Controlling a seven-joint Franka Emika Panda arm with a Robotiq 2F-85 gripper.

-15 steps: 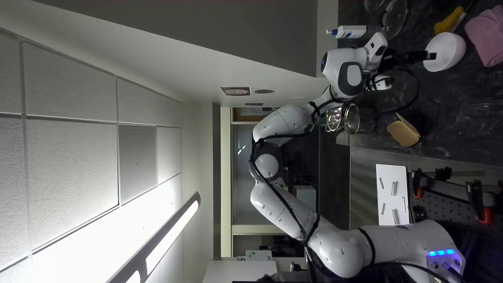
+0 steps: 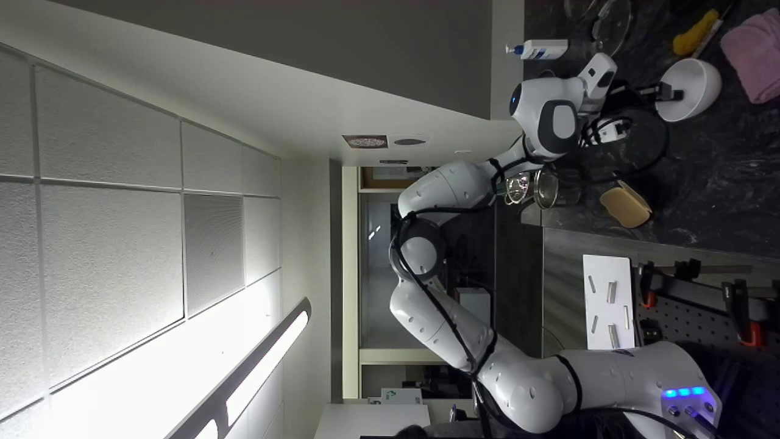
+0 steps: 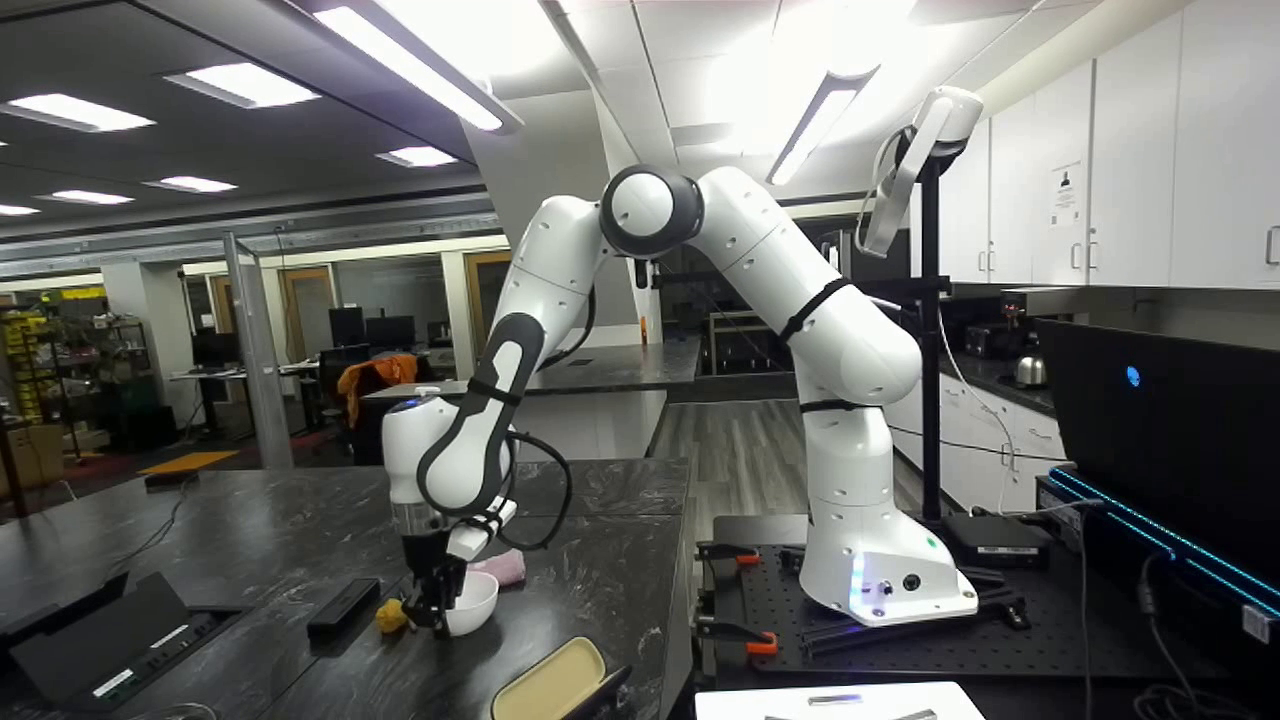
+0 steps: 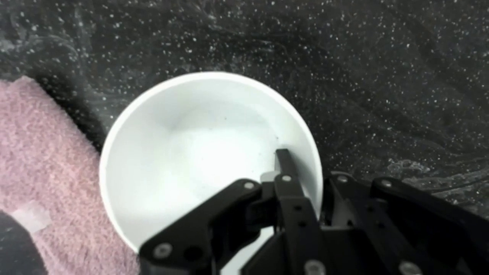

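A white bowl point(image 4: 215, 123) stands upright on the dark tabletop, empty as far as it shows. My gripper is shut on its rim: one finger point(image 4: 285, 165) reaches inside, while the other is outside against the wall. Exterior view 1, which is turned sideways, has the gripper point(image 2: 676, 94) at the edge of the bowl point(image 2: 698, 80). In exterior view 2 the arm comes down from above and partly hides the bowl point(image 3: 476, 600).
A pink towel point(image 4: 59, 174) lies close beside the bowl. Nearby are a yellow object point(image 3: 390, 616), a black box point(image 3: 344, 606) and an open tan-lined case point(image 3: 552, 680). A pump bottle point(image 2: 545, 49) stands farther off. Bare tabletop lies on the bowl's side away from the towel.
My gripper has come lower and now straddles the bowl's rim. The bowl has shifted slightly down in exterior view 1, away from the yellow object. The towel has stayed put.
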